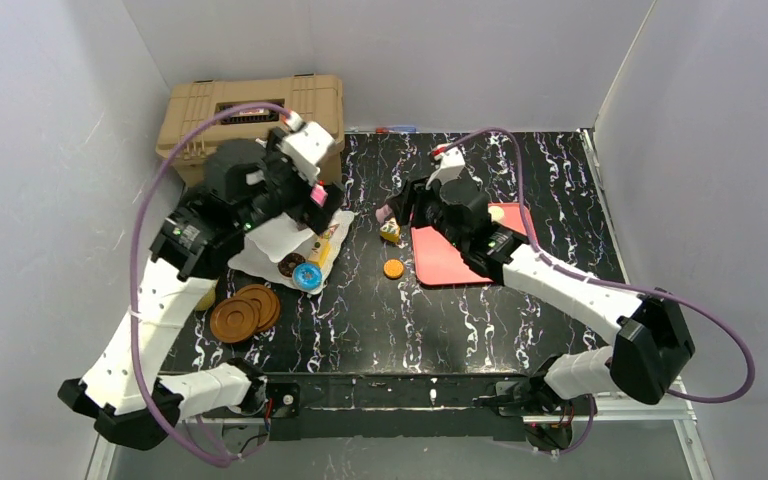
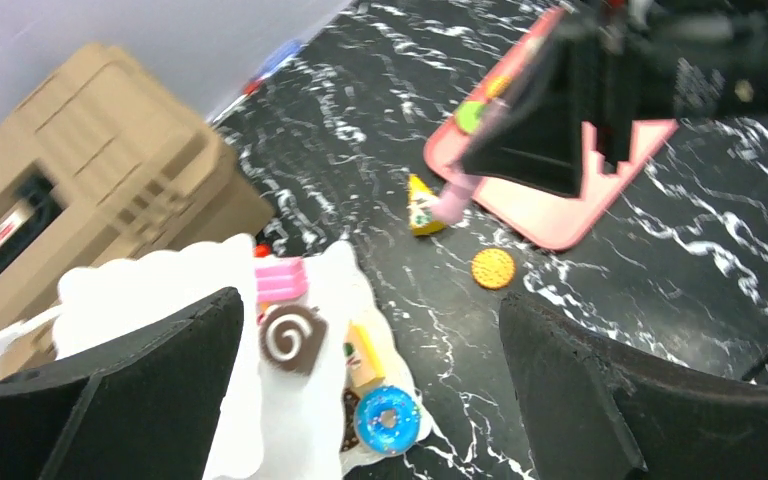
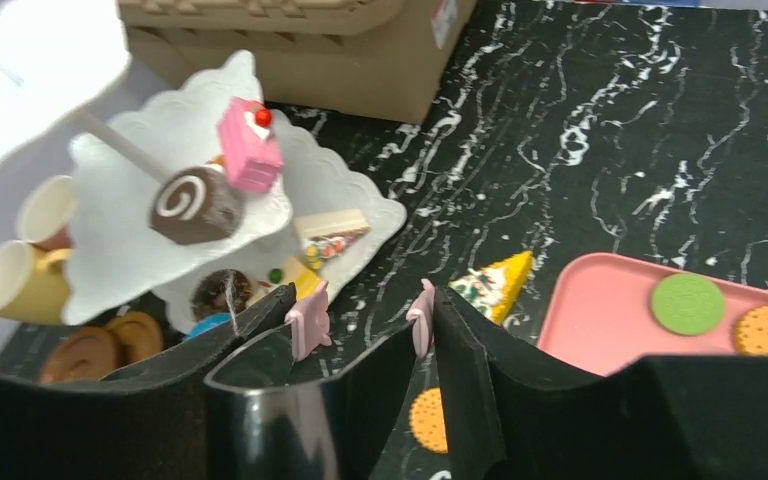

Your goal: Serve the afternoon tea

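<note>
A white tiered stand holds a pink cake, a chocolate roll, a blue donut and other treats. My left gripper hangs over the stand, open, with no object between its fingers in the left wrist view. My right gripper is over the table's middle, with pink-tipped tongs between its fingers. Below it lie a yellow wedge and an orange biscuit. The pink tray to the right carries green and orange biscuits.
A tan case stands at the back left. Cups and brown coasters sit left of the stand. The dark table is clear at the front middle and back right.
</note>
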